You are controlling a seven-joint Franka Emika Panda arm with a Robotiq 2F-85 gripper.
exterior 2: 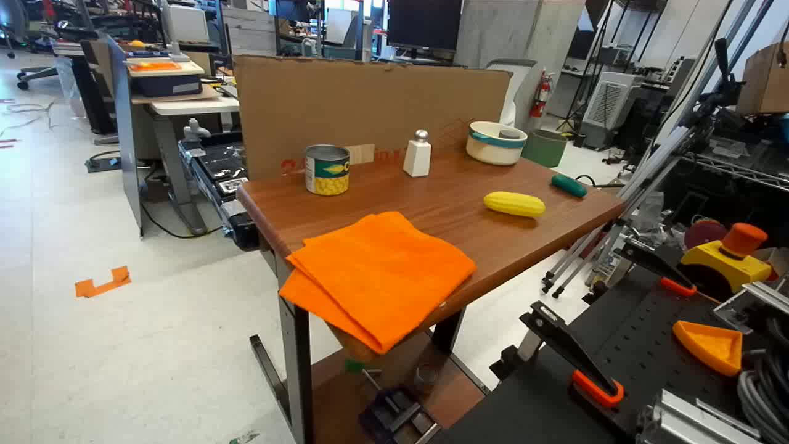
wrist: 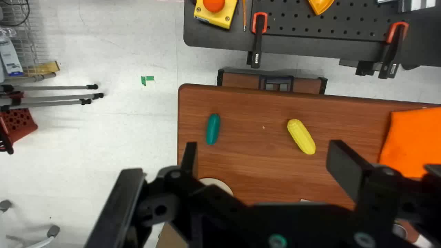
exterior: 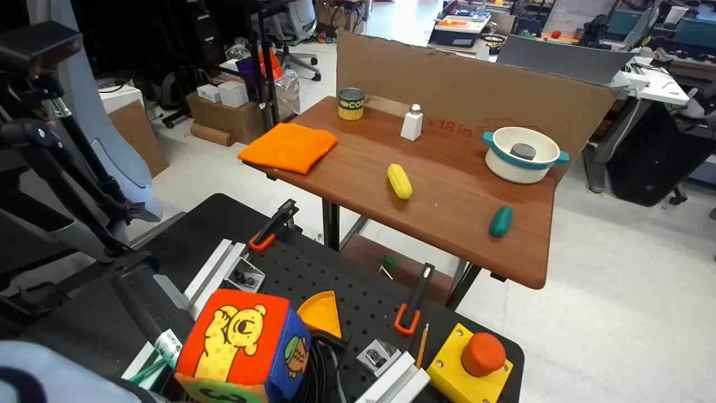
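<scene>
In the wrist view my gripper stands wide open above the brown table (wrist: 252, 161), nothing between its fingers. Beneath it lie a yellow corn cob (wrist: 301, 136) and a dark green oblong piece (wrist: 213, 128), well apart. A folded orange cloth (exterior: 288, 147) covers the table's left end in exterior view 1. Along the back stand a corn can (exterior: 350, 104), a white shaker (exterior: 412, 124) with a metal top, and a cream pot (exterior: 517, 171) with teal handles. Inside the pot is a grey object (exterior: 523, 151). My gripper hides most of the pot in the wrist view.
A cardboard sheet (exterior 2: 370, 103) rises behind the table. Across a gap from its front edge is a black perforated bench (exterior: 282, 282) with clamps, a soft picture cube (exterior: 235, 332) and a yellow box with a red button (exterior: 470, 366). The table's middle has bare space.
</scene>
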